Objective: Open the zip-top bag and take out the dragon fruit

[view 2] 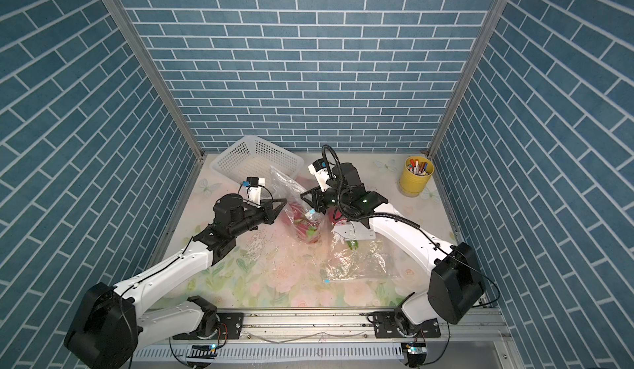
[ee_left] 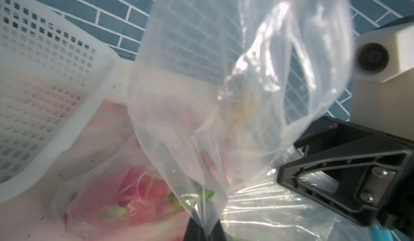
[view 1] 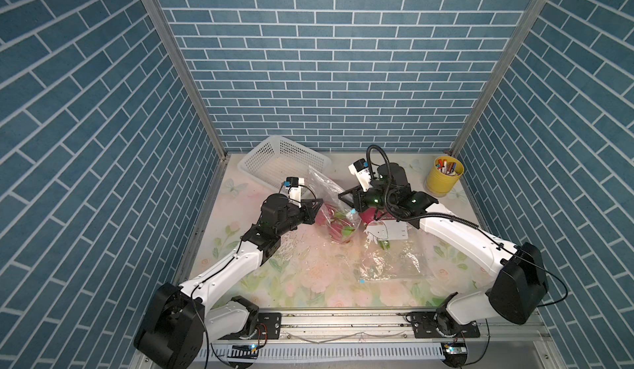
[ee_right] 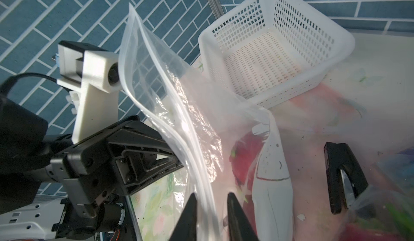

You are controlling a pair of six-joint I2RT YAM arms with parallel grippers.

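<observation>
A clear zip bag [view 1: 328, 187] stands upright between my grippers, its top edge raised; a pinkish-red dragon fruit [view 1: 338, 229] with green tips shows through its lower part. My left gripper is shut on the bag film, which gathers into a pinch at the fingertips. In the right wrist view, the two edges of the bag's mouth [ee_right: 183, 111] lie apart toward the upper left. Their lower end runs between the partly open fingers of my right gripper, with a gap beside the film. The fruit [ee_right: 246, 161] is partly hidden by the film here.
An empty white basket [view 1: 284, 161] stands behind the left gripper. Another clear bag [view 1: 393, 263] lies flat at front right, near pink fruit and a white card. A black object [ee_right: 342, 178] rests on the table. A yellow pen cup [view 1: 443, 178] stands back right.
</observation>
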